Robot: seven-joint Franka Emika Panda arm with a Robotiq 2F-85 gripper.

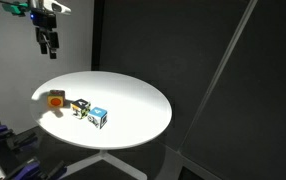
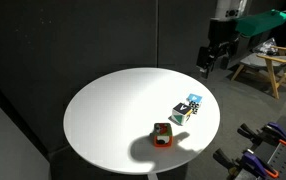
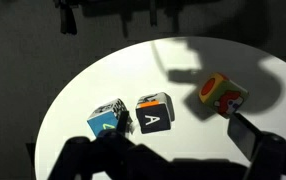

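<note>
Three patterned cubes rest apart on a white round table. The red and yellow cube [image 1: 56, 99] is at the left in exterior view 1; in the wrist view the same cube [image 3: 223, 95] lies to the right. Between the others sits a cube with a black letter face [image 3: 154, 117], showing an "A" in the wrist view. The blue and white cube [image 1: 97, 117] stands beside it, seen at the left of the wrist view. High above the table edge hangs my gripper [image 1: 49, 50], its black fingers [image 3: 108, 155] spread wide with nothing between them.
Much of the white table [image 2: 113, 105] is bare, especially the side away from the arm. A wooden chair [image 2: 270, 68] stands behind the arm in exterior view 2, clear of the table.
</note>
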